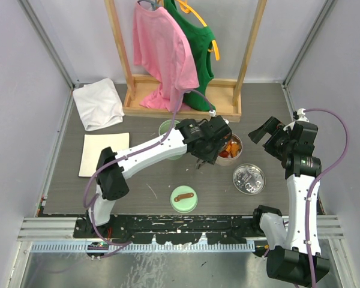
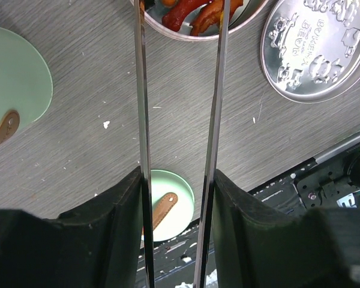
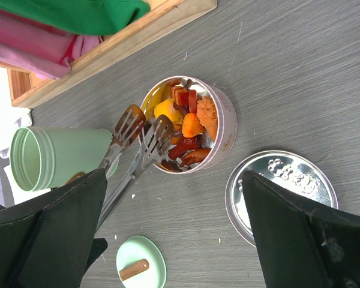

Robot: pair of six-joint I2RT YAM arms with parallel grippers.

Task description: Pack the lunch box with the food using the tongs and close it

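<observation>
The round lunch box (image 3: 227, 129) stands upright, with several pieces of orange, yellow and red-brown food (image 3: 192, 125) inside. Two long tong arms run between the fingers of my left gripper, which bear on them from both sides. The slotted heads of these tongs (image 3: 157, 139) are spread apart at the box's near-left rim, with no food seen between them. My right gripper stands open and empty, away to the right of the box. Beside the box lies the silver lid (image 1: 249, 179).
A green container (image 3: 87, 153) sits left of the box. Nearer the front edge is a green lid with a brown handle (image 1: 183, 197). Behind the box stands the wooden clothes rack (image 1: 231, 108). A folded white cloth (image 1: 99, 104) and a cream cloth (image 1: 103, 150) occupy the left.
</observation>
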